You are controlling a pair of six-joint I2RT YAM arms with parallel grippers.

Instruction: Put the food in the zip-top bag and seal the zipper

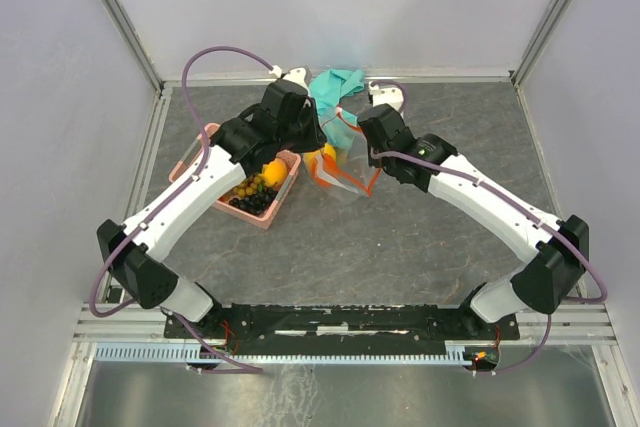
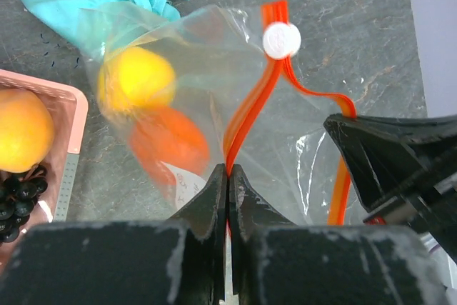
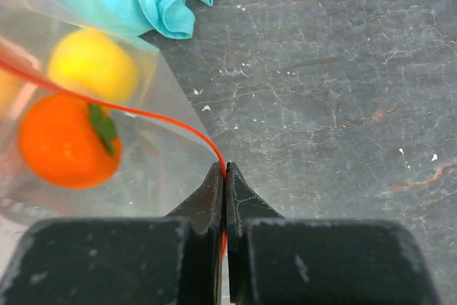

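Observation:
The clear zip top bag [image 2: 235,48], edged with an orange zipper [image 2: 246,116], is held up between both arms. Inside it lie a yellow fruit [image 2: 136,80] and an orange fruit [image 3: 68,141] with a green leaf. In the left wrist view my left gripper is shut on the orange zipper edge; a white round slider [image 2: 281,40] sits farther along it. My right gripper is shut on the thin orange rim at the other side of the mouth. From above, my left gripper [image 1: 322,149] and right gripper [image 1: 372,159] hold the mouth partly spread.
A pink basket [image 1: 258,219] at the left holds more food, including an orange-coloured fruit [image 2: 23,131] and dark grapes [image 2: 16,208]. Behind the bag lies a turquoise cloth [image 1: 335,89]. The grey table to the right and front is clear.

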